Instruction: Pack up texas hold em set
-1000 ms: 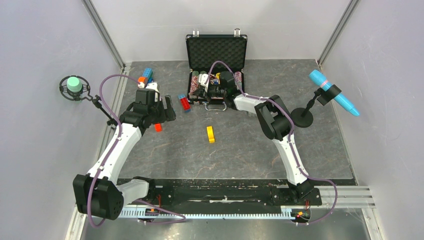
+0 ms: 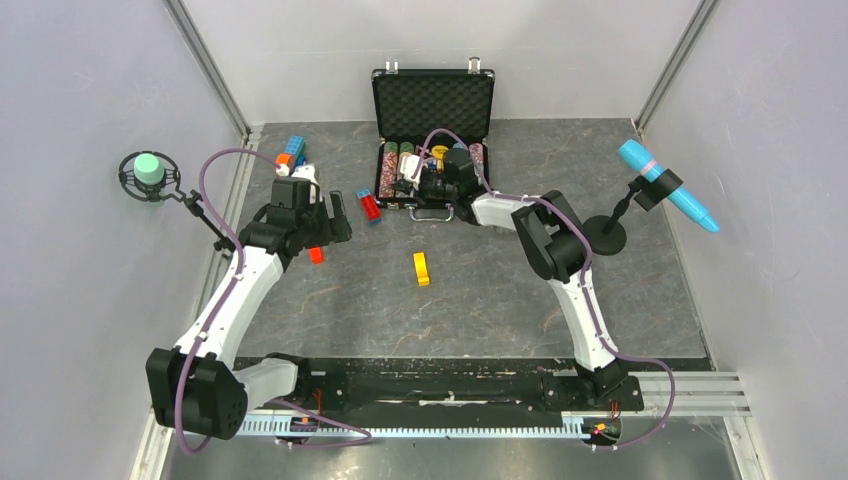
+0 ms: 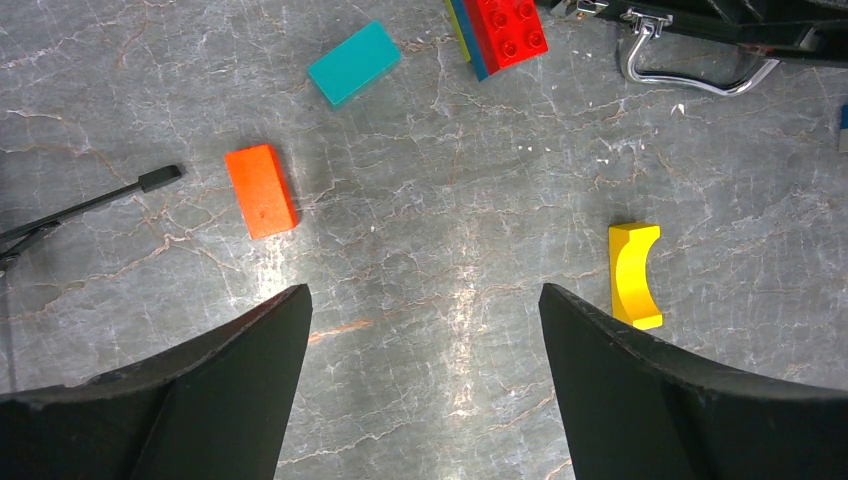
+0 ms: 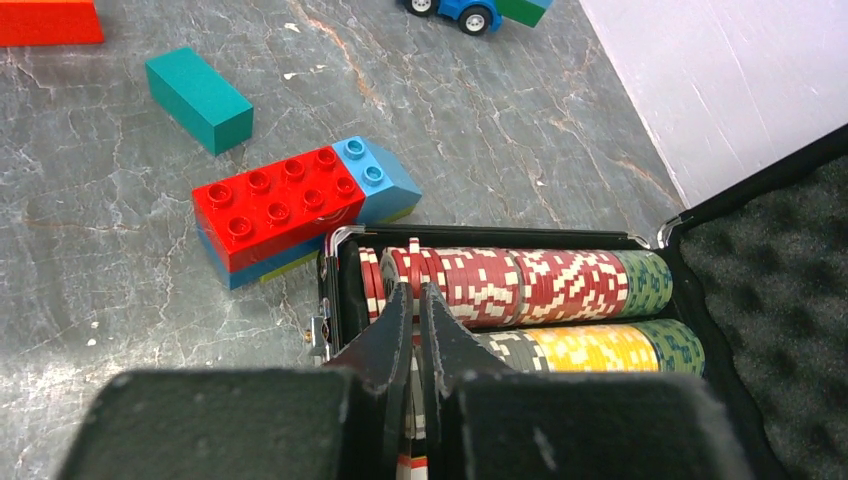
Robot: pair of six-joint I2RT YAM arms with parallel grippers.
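The black case (image 2: 434, 97) lies open at the back, its foam-lined lid (image 4: 775, 290) raised. Rows of poker chips fill it: red chips (image 4: 480, 285) with green ones at the end, and a row with yellow chips (image 4: 592, 347). Near the front end of the red row, one chip (image 4: 414, 247) pokes up above the others. Right over that spot, my right gripper is shut on that red chip, holding it between its fingertips. Its body hides part of the case in the top view. Above the table at left, my left gripper is open and empty.
A red-and-blue toy brick (image 4: 280, 205) stands close beside the case. Teal (image 3: 354, 63), orange (image 3: 262, 192) and yellow (image 3: 634, 275) blocks lie on the table. A toy vehicle (image 2: 293, 152) sits at back left. At right stands a black holder (image 2: 604, 235). The table's front middle is clear.
My right gripper has shifted slightly to the right and toward the front over the case. The left arm has stayed still, and the case lid has not moved.
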